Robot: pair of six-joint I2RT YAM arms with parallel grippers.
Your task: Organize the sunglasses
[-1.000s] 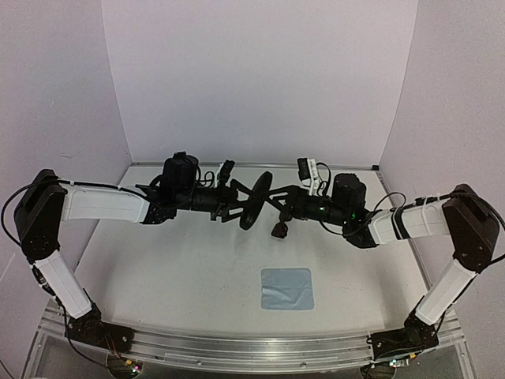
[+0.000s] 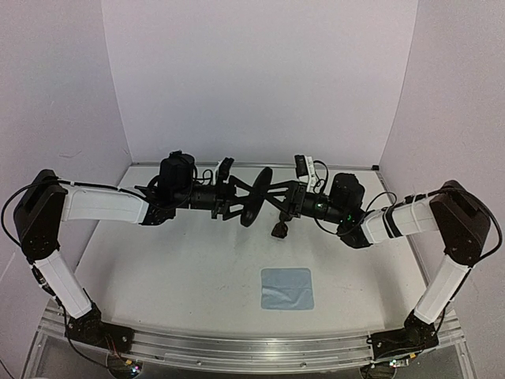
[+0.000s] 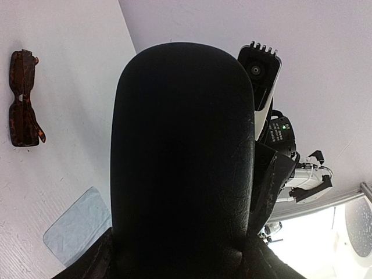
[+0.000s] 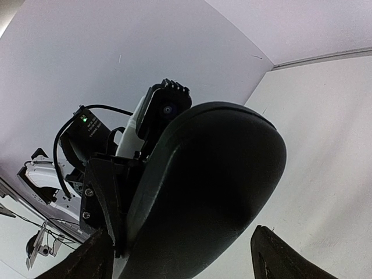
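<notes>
A black, rounded sunglasses case (image 2: 256, 197) is held up in the air between the two arms. It fills the middle of the left wrist view, where my left gripper (image 2: 245, 200) has a finger (image 3: 100, 258) at either side and is shut on it. My right gripper (image 2: 273, 197) faces the case from the other side. In the right wrist view its fingers (image 4: 274, 258) stand apart, with a gap to the case on the right. Brown tortoiseshell sunglasses (image 3: 23, 102) lie on the table; in the top view they show partly beneath the right gripper.
A light blue cloth (image 2: 287, 289) lies flat near the front middle of the table. The rest of the white tabletop (image 2: 173, 276) is clear. Walls stand at the back and sides, and the two grippers are very close together.
The case and both grippers have shifted very slightly, with the case a little higher in the top view. The sunglasses and cloth have not moved.
</notes>
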